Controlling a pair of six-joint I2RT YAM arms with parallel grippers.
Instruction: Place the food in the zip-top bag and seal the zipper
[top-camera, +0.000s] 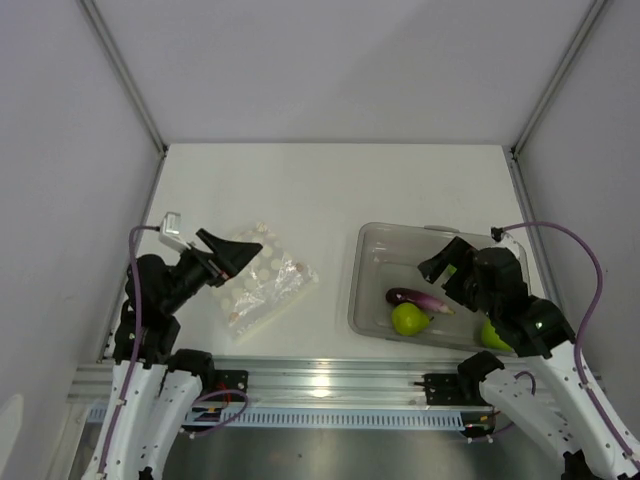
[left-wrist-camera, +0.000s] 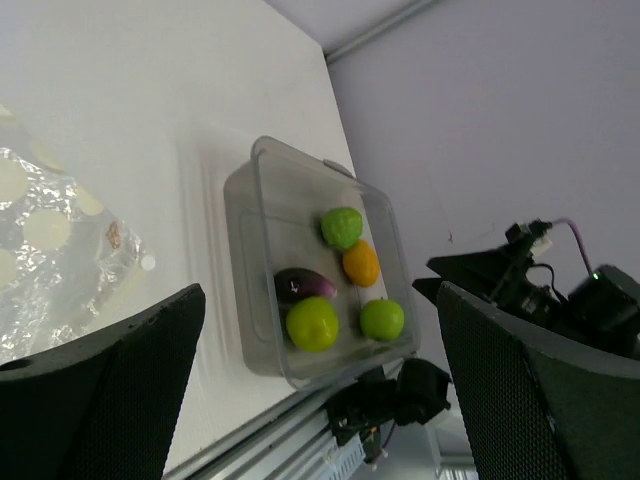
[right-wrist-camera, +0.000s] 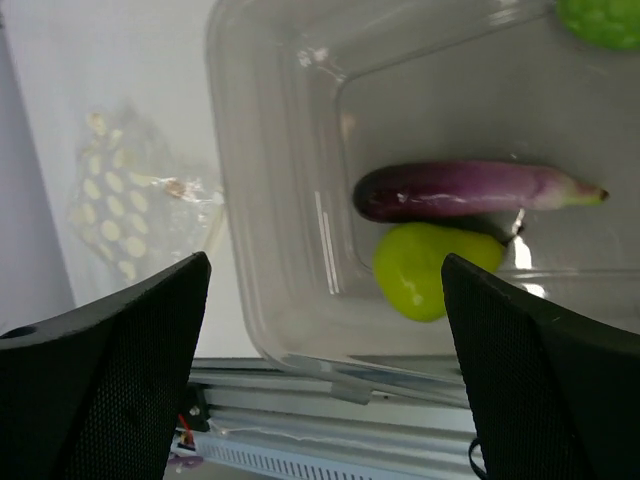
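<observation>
A clear zip top bag (top-camera: 262, 278) with pale dots lies flat on the left part of the table. My left gripper (top-camera: 228, 256) hovers over its upper left part, open and empty. The food sits in a clear plastic bin (top-camera: 372, 275) on the right: a purple eggplant (right-wrist-camera: 470, 190), a yellow-green pear-like fruit (right-wrist-camera: 425, 270) touching or close beside it, a bumpy green item (left-wrist-camera: 342, 228), an orange item (left-wrist-camera: 361, 263) and a green apple-like fruit (left-wrist-camera: 382, 320). Above the bin hangs my right gripper (top-camera: 447, 272), open, nothing between its fingers.
White table (top-camera: 330, 185) is clear at the back and between bag and bin. The bin's raised walls surround the food. A metal rail (top-camera: 320, 372) runs along the front edge, and grey walls enclose the sides and back.
</observation>
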